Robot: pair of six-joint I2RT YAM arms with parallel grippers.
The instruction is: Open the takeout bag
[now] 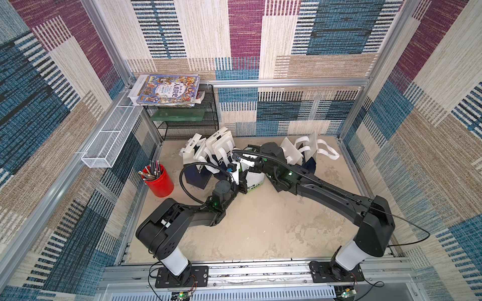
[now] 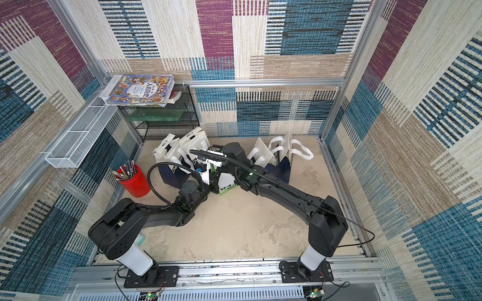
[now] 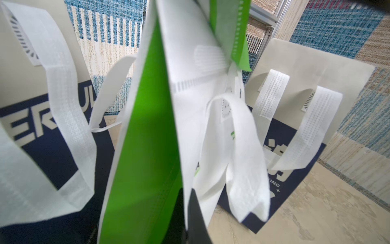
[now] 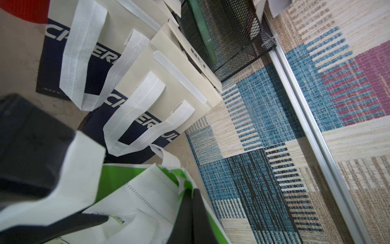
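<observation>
The takeout bag, white outside and green inside, stands upright mid-table with its body (image 1: 256, 180) partly behind both arms. In the left wrist view its white panel (image 3: 191, 81) and green inner face (image 3: 150, 154) rise close to the camera, with a white strap hanging alongside. My left gripper is shut on the bag's thin fabric, which runs down between its fingers. Over the bag's upper edge, my right gripper is shut, nothing visible between its fingers. Part of the left gripper's body (image 4: 36, 150) crowds the right wrist view.
Navy-and-cream bags (image 4: 138, 118) stand to the left of the takeout bag, and others (image 3: 300, 101) to its right. A red pen cup (image 1: 160, 183) sits at the left, a wire rack (image 1: 211, 113) behind. The front of the table (image 1: 271, 230) is clear.
</observation>
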